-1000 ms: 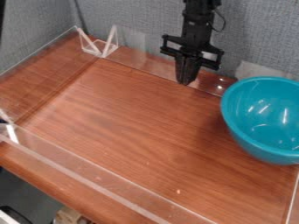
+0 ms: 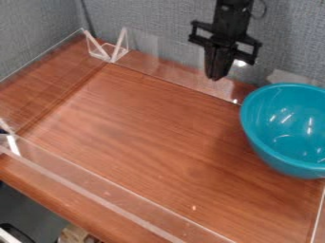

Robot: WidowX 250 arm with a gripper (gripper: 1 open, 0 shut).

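Observation:
My black gripper (image 2: 216, 66) hangs over the back of the wooden table (image 2: 140, 142), near the grey back wall, with its fingers pointing down. It is shut, with nothing visible between its fingertips. A large teal bowl (image 2: 282, 128) sits at the right side of the table, below and to the right of the gripper. The bowl appears empty.
Clear plastic edging runs along the table's sides, with a white bracket (image 2: 108, 47) at the back left corner. The middle and left of the tabletop are bare. A grey wall stands on the left.
The gripper has moved gradually to the right, toward the bowl's side, and slightly higher in the picture. The bowl has not moved.

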